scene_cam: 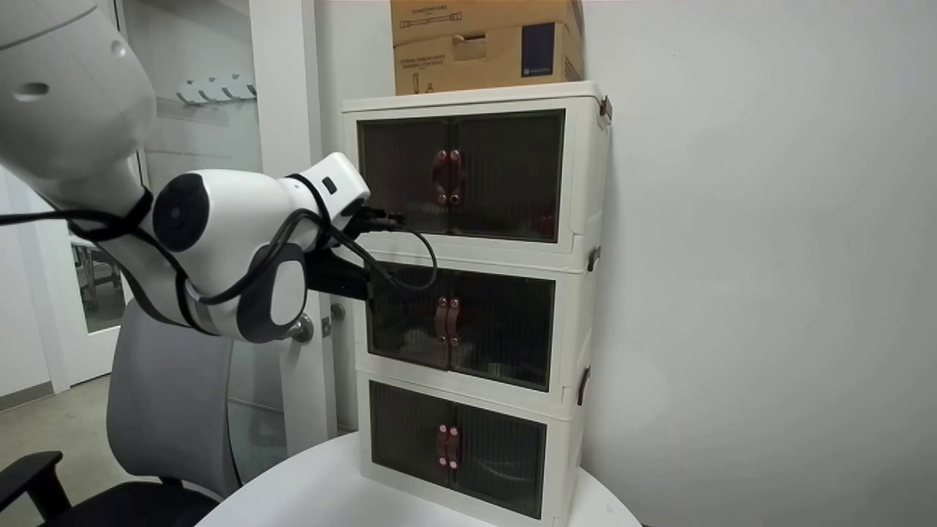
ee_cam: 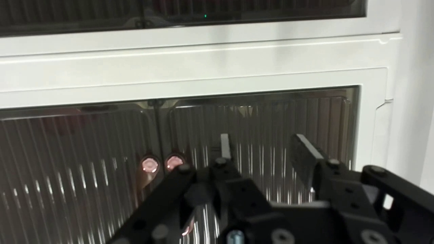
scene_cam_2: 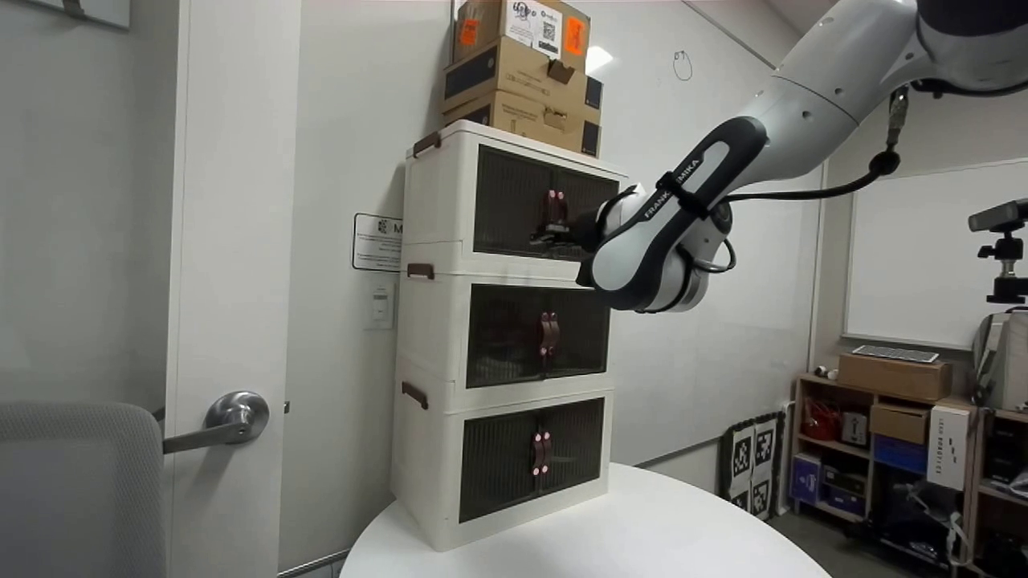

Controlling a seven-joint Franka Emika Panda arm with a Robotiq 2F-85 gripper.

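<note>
A white three-tier cabinet (scene_cam: 575, 255) stands with all its dark ribbed doors closed. In the wrist view, my gripper is in front of a right-hand door (ee_cam: 252, 118), which appears to be the top tier's. Its two fingers (ee_cam: 308, 152) are apart, and no object shows between them. That tier's paired brown handles (scene_cam: 447, 320) lie left of the fingertips in the wrist view, their pink screw heads (ee_cam: 175, 162) showing and their lower parts mostly hidden behind the gripper. Exterior view 1 hides the fingertips behind the hand and cables.
Cardboard boxes (scene_cam_2: 520, 72) are stacked on the cabinet. Beneath it is a round white table (scene_cam_2: 675, 520), its top bare in front. A grey chair (scene_cam: 167, 395) and a glass door stand left of the cabinet in exterior view 1. Loose black cables (scene_cam: 422, 255) loop from the wrist.
</note>
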